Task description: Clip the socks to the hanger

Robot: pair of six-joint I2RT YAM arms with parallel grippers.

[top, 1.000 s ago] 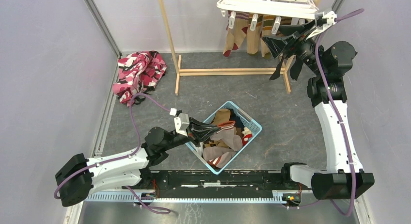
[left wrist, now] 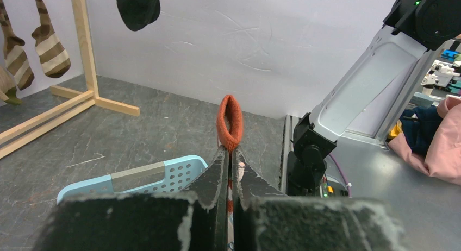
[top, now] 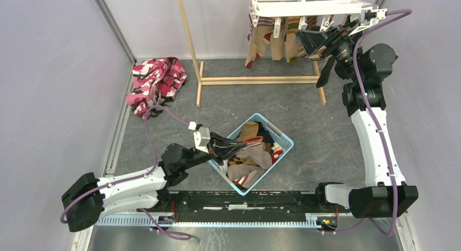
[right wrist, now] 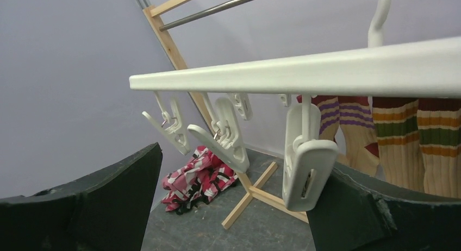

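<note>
The white hanger [top: 304, 7] hangs at the top right of the top view, with several striped socks [top: 260, 40] dangling from it. In the right wrist view, a white clip [right wrist: 310, 175] stands between the spread fingers of my right gripper, close to the right finger. Two more clips, one of them nearer [right wrist: 224, 139], hang to its left with no sock in them. Over the basket my left gripper [top: 239, 144] is shut on a sock, whose orange-red cuff [left wrist: 230, 123] stands up from the fingertips. Dark socks [top: 325, 71] hang beside the right arm.
A light blue basket [top: 284, 142] holds several more socks. The wooden rack [top: 255, 80] stands on the floor beneath the hanger. A pink and black camouflage cloth [top: 157, 82] lies at the left wall. Floor between cloth and basket is clear.
The hanger has shifted a little to the right, its hanging socks swaying. My right gripper has also moved slightly up and toward the back. The left arm has stayed in place.
</note>
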